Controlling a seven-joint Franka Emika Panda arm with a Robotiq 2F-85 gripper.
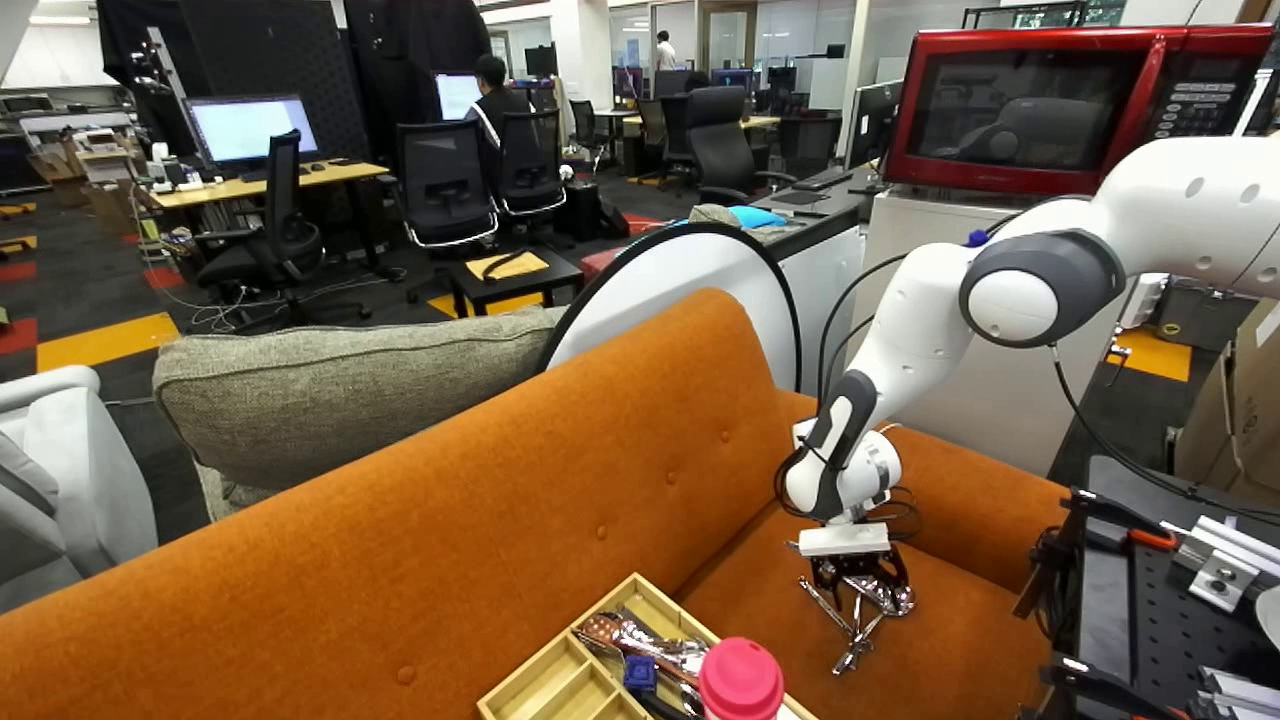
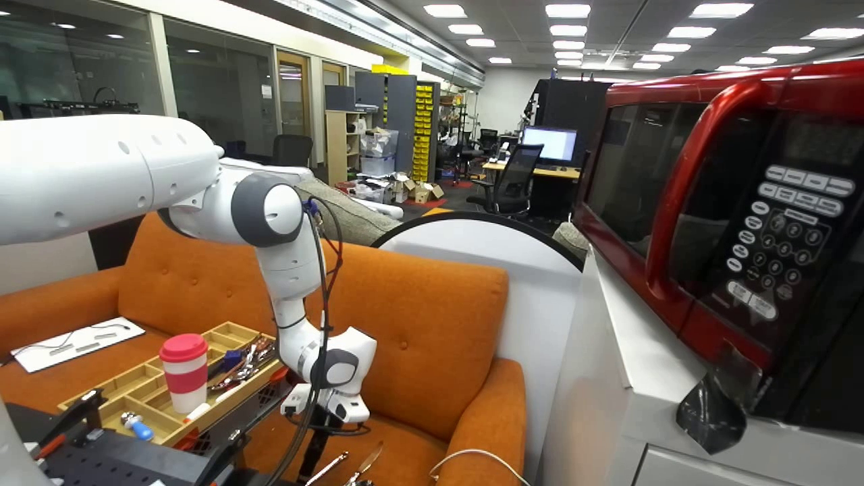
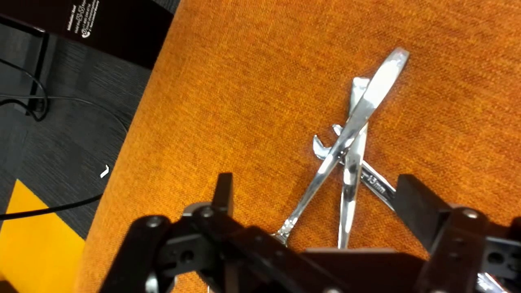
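Note:
In the wrist view my gripper is open, its two dark fingers set wide apart over the orange seat. A silver knife lies crossed over a second slim metal utensil and a 13 mm wrench, between and ahead of the fingers. The near ends of the knife and utensil run down to the gripper body, which hides what is below. In exterior view 1 the gripper hovers low over this metal pile; contact cannot be judged.
A wooden organizer with cutlery sits to the side on the sofa, a pink-lidded cup standing in it. The sofa backrest and armrest flank the arm. A black pegboard table stands at right.

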